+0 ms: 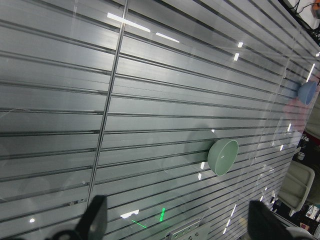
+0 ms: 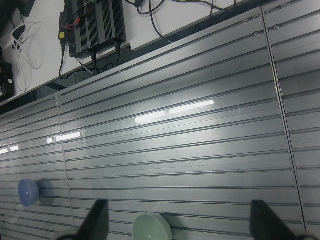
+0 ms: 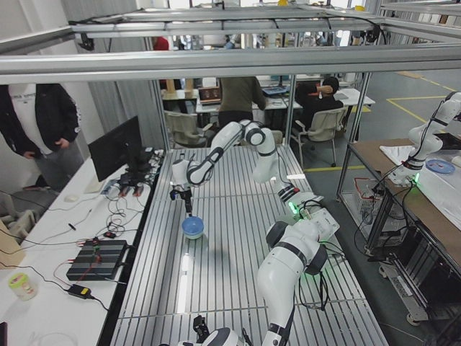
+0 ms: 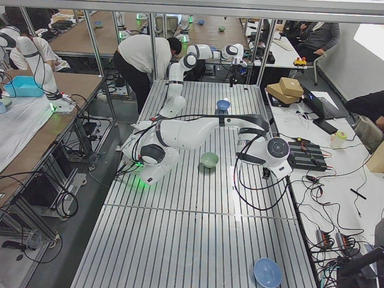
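A blue bowl (image 3: pixel 193 225) with a pale lower part sits below a dark gripper in the camera left view. The camera right view shows a green bowl (image 4: pixel 209 159), a far blue bowl (image 4: pixel 222 105) and a near one (image 4: pixel 267 273). My left gripper is open and empty above the slatted table, with the green bowl (image 1: pixel 222 156) and a blue bowl (image 1: pixel 306 92) beyond it. My right gripper is also open and empty, near the green bowl (image 2: pixel 151 227), a blue bowl (image 2: pixel 27 192) farther left.
The slatted table (image 3: pixel 216 288) is largely clear. A white desk (image 3: pixel 43 303) with electronics, cables and a monitor runs alongside. Arms and cables cover part of the table; people sit and stand around the frame.
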